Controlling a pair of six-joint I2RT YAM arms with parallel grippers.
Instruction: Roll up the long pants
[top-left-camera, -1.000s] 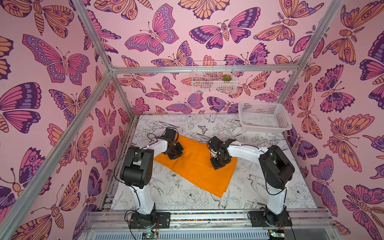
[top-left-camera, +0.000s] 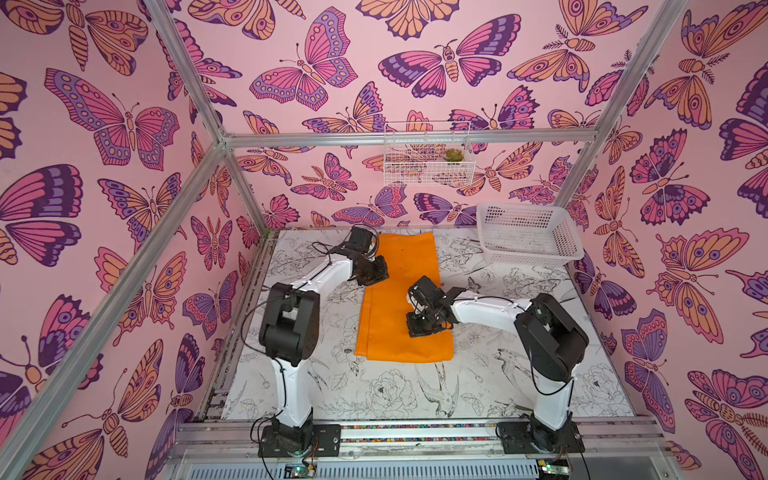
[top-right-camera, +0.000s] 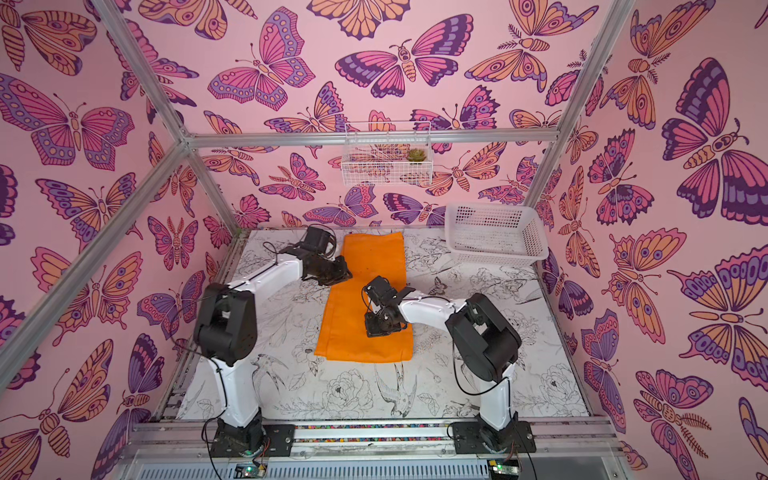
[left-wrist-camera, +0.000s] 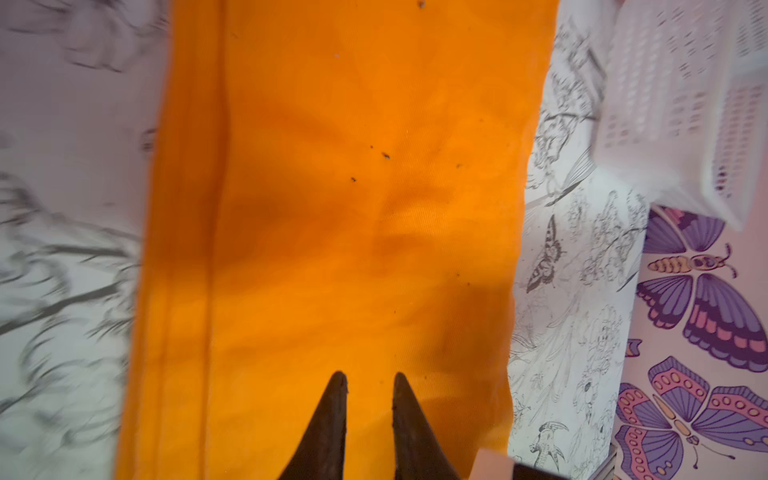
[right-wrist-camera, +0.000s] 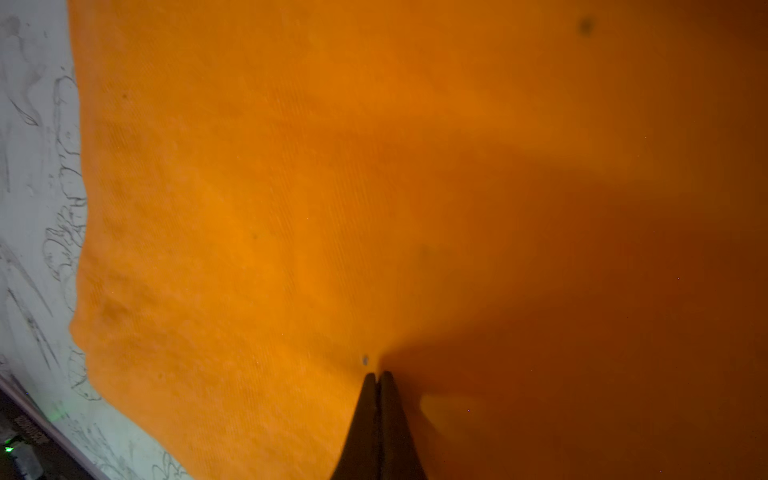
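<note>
Orange pants (top-left-camera: 404, 256) lie folded flat and lengthwise on the table, running front to back, with layered edges along their left side. My left gripper is over the upper part of the pants near their left edge, its fingertips parted with only orange fabric visible beneath. Lower down on the cloth, my right gripper is shut, its tips against or just over the fabric; whether any cloth is pinched between them cannot be told.
A white perforated plastic basket (top-left-camera: 528, 240) sits at the back right. A wire rack (top-right-camera: 386, 168) hangs on the back wall. The patterned table is bare on both sides of the pants.
The pants have swung from a diagonal lie to straight front to back. My left gripper moved back, and my right gripper has shifted left.
</note>
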